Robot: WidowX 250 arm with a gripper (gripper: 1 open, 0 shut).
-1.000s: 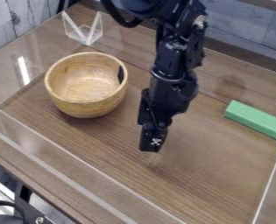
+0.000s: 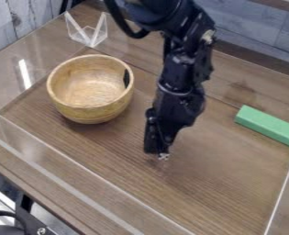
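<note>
The dark robot arm reaches down over the middle of the wooden table (image 2: pixel 220 184), its gripper (image 2: pixel 159 150) low near the tabletop, shut, with nothing visible between its fingers. A round wooden bowl (image 2: pixel 88 108) sits to the left of the gripper, apart from it. A green block (image 2: pixel 267 126) lies at the right edge of the view.
A white wire-like holder (image 2: pixel 88 39) stands at the back left. The front of the tabletop is clear. A black cable (image 2: pixel 2 215) shows at the lower left, beyond the table's edge.
The gripper has shifted slightly left and its lower end has turned, looking narrower now. The bowl and green block have not moved.
</note>
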